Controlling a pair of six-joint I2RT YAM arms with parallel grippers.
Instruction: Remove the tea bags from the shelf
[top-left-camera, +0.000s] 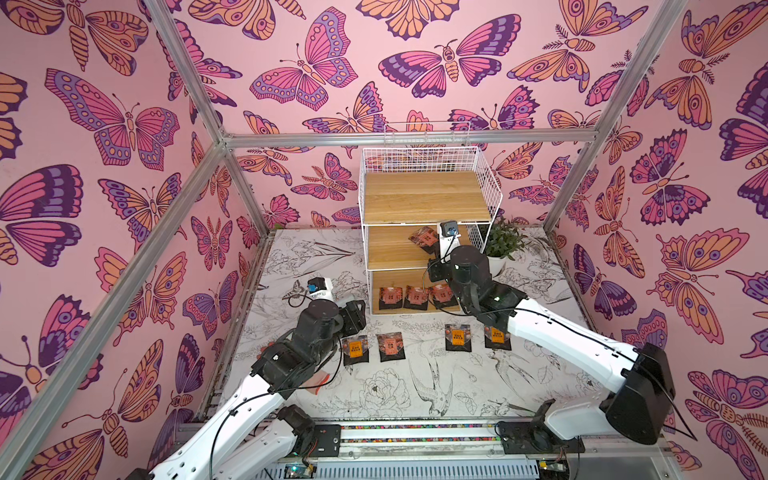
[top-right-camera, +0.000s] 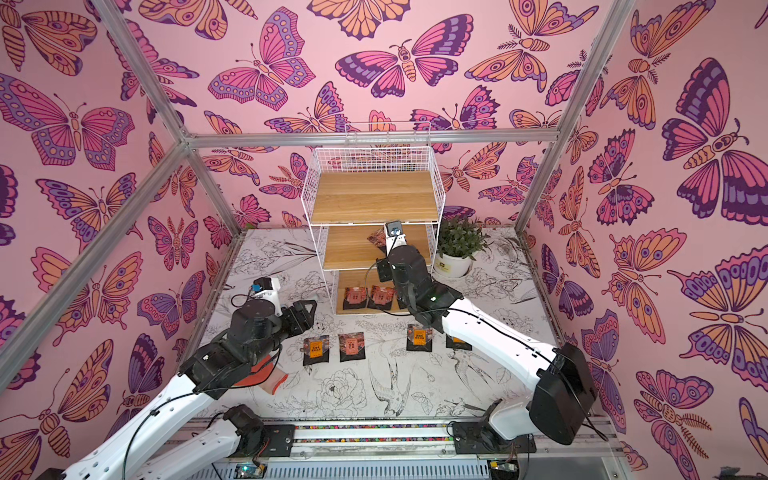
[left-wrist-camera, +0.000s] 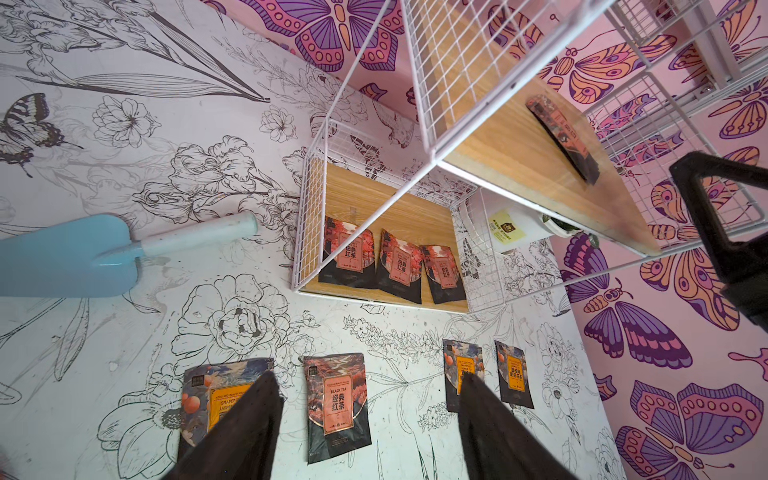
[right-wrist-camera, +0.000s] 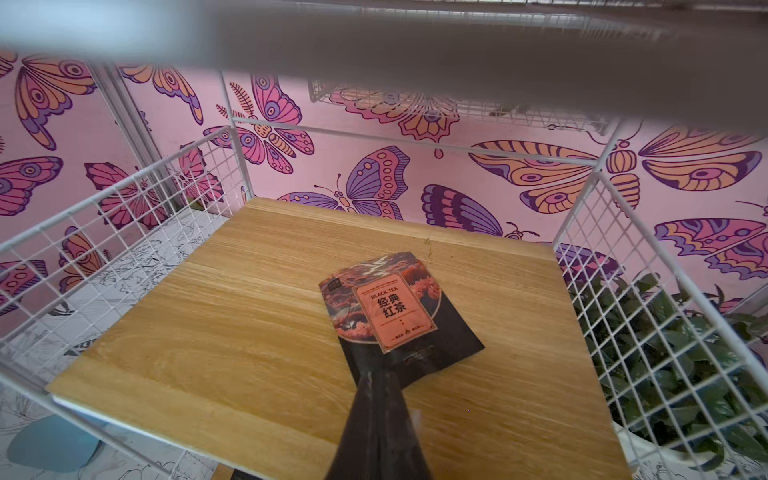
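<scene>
On the middle board of the white wire shelf (top-left-camera: 489, 216) lies one black tea bag (right-wrist-camera: 392, 308) with a red-orange label. My right gripper is shut at its near edge, with nothing visibly between its fingers; whether it touches the bag I cannot tell. Three more black tea bags (left-wrist-camera: 400, 264) rest side by side on the bottom board. On the table before the shelf lie an orange-label bag (top-left-camera: 355, 349), a red-label bag (top-left-camera: 391, 346) and two orange-label bags (top-left-camera: 458, 337) farther right. My left gripper stands part open and empty above the table, left of the shelf.
A teal scoop (left-wrist-camera: 72, 256) lies on the table to the shelf's left. On its right stands a potted plant (top-right-camera: 460, 244). The top board (top-left-camera: 424, 197) is bare. Wire sides and the board above bound the right gripper's space. Open table lies in front.
</scene>
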